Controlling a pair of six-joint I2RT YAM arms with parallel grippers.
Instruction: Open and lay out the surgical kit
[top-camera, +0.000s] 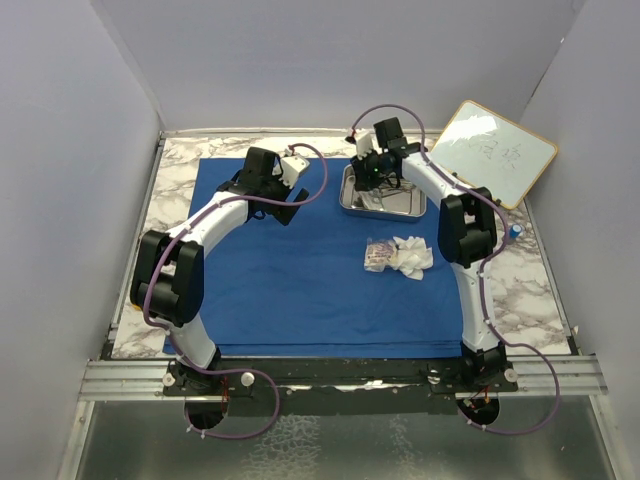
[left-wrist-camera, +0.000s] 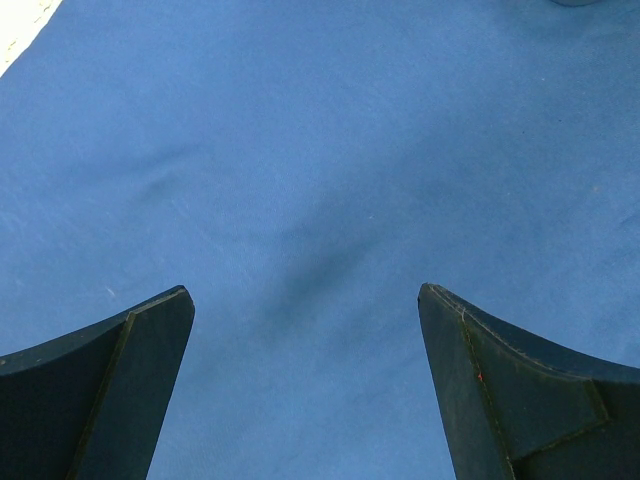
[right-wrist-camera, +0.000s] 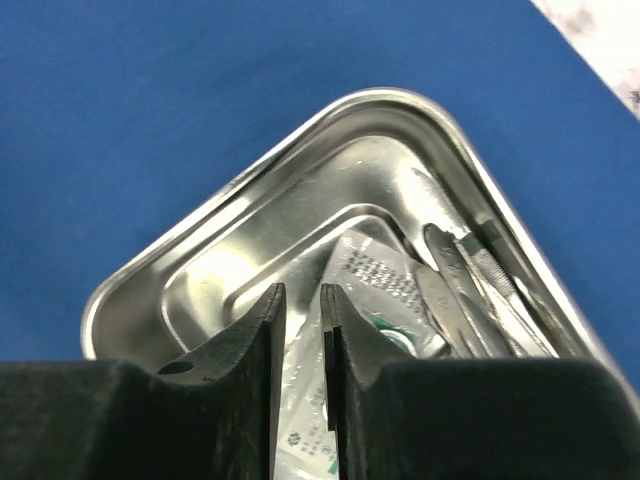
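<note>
The metal tray (top-camera: 400, 211) lies at the back right of the blue cloth. In it, a clear printed packet (right-wrist-camera: 380, 280) lies beside slim metal instruments (right-wrist-camera: 465, 285). Over the packet sits my right gripper, its fingers parted by a narrow gap through which the packet shows; contact with the packet cannot be made out. My left gripper is wide open above bare blue cloth (left-wrist-camera: 300, 200), with nothing between its fingers. On the cloth in front of the tray rest a clear packet (top-camera: 379, 255) and a crumpled white bundle (top-camera: 412, 258).
A white board (top-camera: 493, 150) lies at the back right corner, beyond the tray. A small blue-capped item (top-camera: 515, 231) stands at the right edge. The cloth's middle and front left (top-camera: 290, 300) are clear.
</note>
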